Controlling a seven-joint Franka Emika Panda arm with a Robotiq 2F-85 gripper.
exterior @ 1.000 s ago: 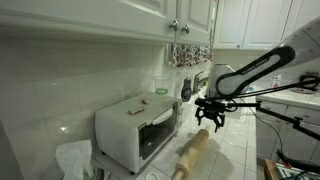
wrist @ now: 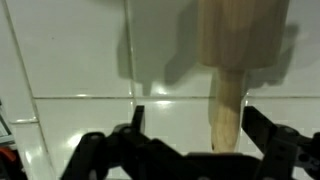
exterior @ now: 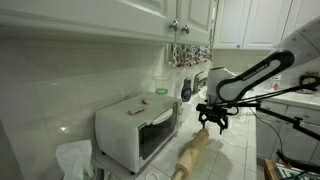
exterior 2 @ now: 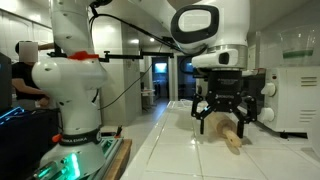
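Observation:
A wooden rolling pin [exterior: 192, 155] lies on the white tiled counter, its length running away from the exterior view 1 camera. My gripper [exterior: 213, 124] hangs above its far end, open and pointing down. In the wrist view, the pin's thick body [wrist: 240, 35] is at the top, and its thinner handle [wrist: 228, 110] runs down between the fingertips, nearer the right one. Nothing is gripped. Exterior view 2 has the pin [exterior 2: 230, 138] just behind the open gripper [exterior 2: 221, 128]. How much height separates the fingertips from the handle is hard to tell.
A white toaster oven [exterior: 138, 130] stands on the counter beside the pin, against the wall. White cupboards [exterior: 110, 15] overhang that side. Bare tiles [exterior 2: 165, 160] stretch across the counter on the pin's other side.

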